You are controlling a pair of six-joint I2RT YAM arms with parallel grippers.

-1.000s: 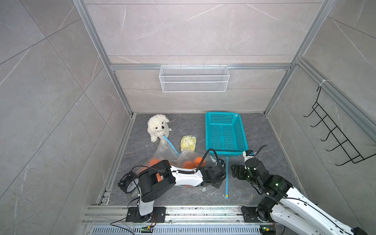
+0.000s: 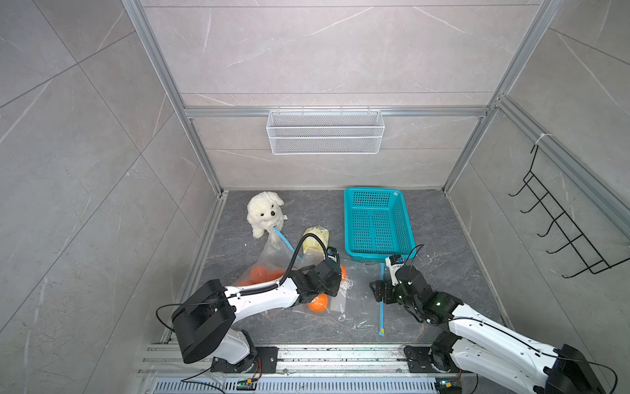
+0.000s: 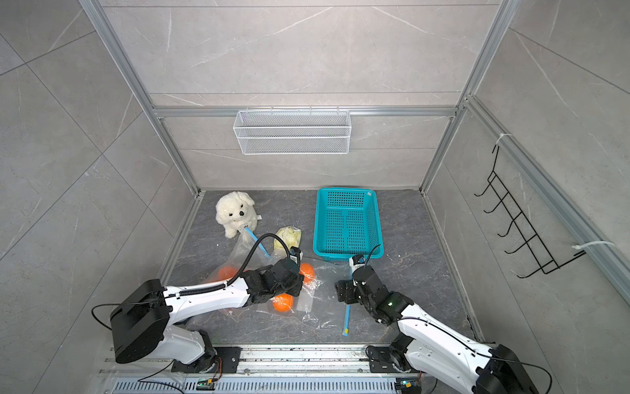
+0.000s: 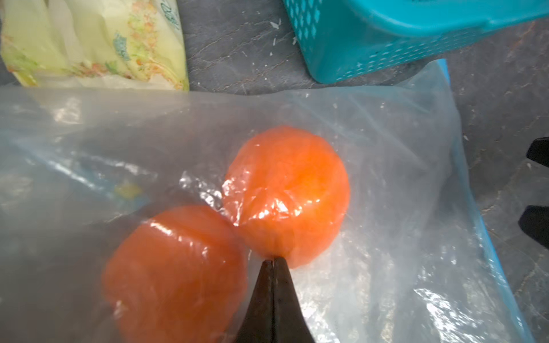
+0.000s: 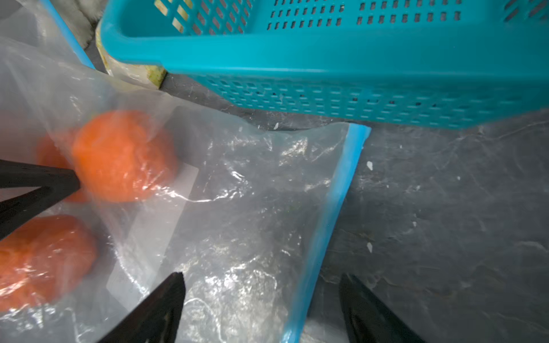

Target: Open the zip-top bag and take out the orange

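Note:
The clear zip bag (image 5: 251, 240) lies flat with its blue zip edge (image 5: 322, 240) toward the right. Several oranges show through its plastic, among them one orange (image 4: 286, 194) and a lower orange (image 4: 180, 268) in the left wrist view. My left gripper is shut over the bag, its tips at the near side of the upper orange; I see nothing between them. Around the zip edge stands my right gripper, open, one finger (image 5: 157, 305) over the plastic and the other over bare table. Whether the zip is parted cannot be told.
A teal basket (image 2: 350, 223) stands just behind the bag. Another bag with a blue strip (image 2: 284, 239) and orange contents lies at left, near a yellow packet (image 2: 317, 237) and a white plush dog (image 2: 265, 213). Free table lies at right.
My left gripper has drawn back leftward from the zip edge to over the oranges. My right gripper has shifted left to the blue zip.

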